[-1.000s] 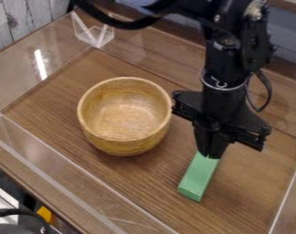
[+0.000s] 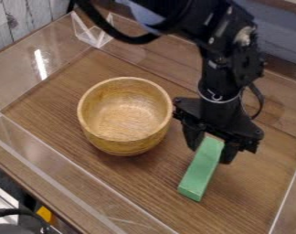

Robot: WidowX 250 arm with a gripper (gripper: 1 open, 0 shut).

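Observation:
The black robot gripper [image 2: 217, 137] hangs down from the top of the view over a green block [image 2: 199, 177], its fingers around the block's far end, one on each side. Whether they touch it is not clear. The green block lies flat and lengthwise on the wooden surface, its far end partly hidden by the gripper. Left of the gripper stands an empty tan bowl [image 2: 125, 114].
The wooden surface [image 2: 65, 169] is clear to the left and below the bowl. A small clear plastic object [image 2: 89, 32] is at the back left. A dark cable lies at the bottom left corner.
The gripper has shifted a little and its fingers have spread apart, with more of the green block's far end showing. The bowl has not moved.

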